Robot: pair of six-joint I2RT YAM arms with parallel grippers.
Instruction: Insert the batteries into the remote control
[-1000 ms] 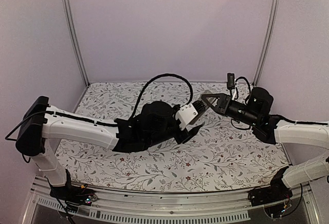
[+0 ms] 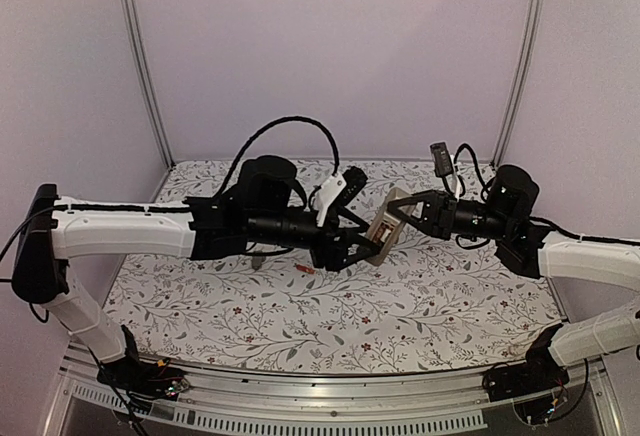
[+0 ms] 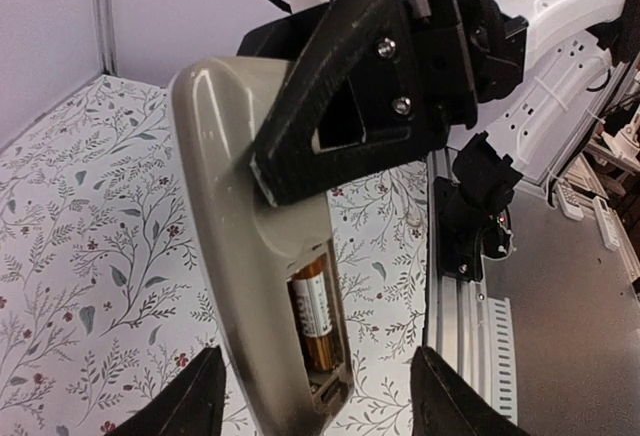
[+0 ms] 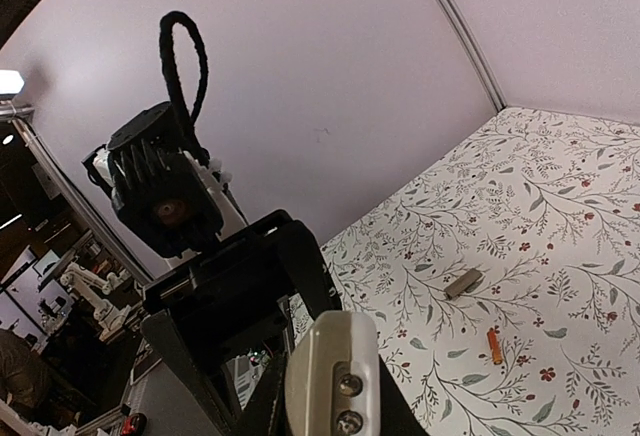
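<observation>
My right gripper (image 2: pixel 408 206) holds the grey remote (image 3: pixel 235 246) by its upper end, tilted in the air. Its battery compartment is open with an orange battery (image 3: pixel 315 311) lying in it. My left gripper is part open at the remote's lower end, its two fingertips either side of that end in the left wrist view. A loose orange battery (image 4: pixel 494 346) lies on the patterned table, as does a small grey piece (image 4: pixel 462 282), probably the cover.
The floral table (image 2: pixel 330 326) is mostly clear below the arms. Pale walls surround it at the back and sides, with a metal rail along the front edge.
My left gripper has moved up and left. The remote in my right gripper has shifted slightly and shows its compartment.
</observation>
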